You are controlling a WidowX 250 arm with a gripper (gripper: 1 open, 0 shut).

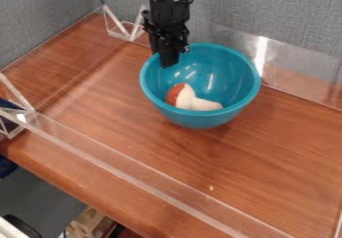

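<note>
A teal bowl [230, 80] stands on the wooden table at the upper centre. Inside it, toward the front left, lies a white and red object [195, 102], perhaps a toy mushroom. The black gripper [168, 58] points down at the bowl's back-left rim. Its fingertips are small and dark here, so whether they are open, shut or on the rim is unclear.
Clear plastic walls with white corner brackets [124, 27] edge the wooden table [160, 172]. Grey padded walls rise behind and at the left. The front and left of the table are clear. Below the left edge are cables and a cardboard piece.
</note>
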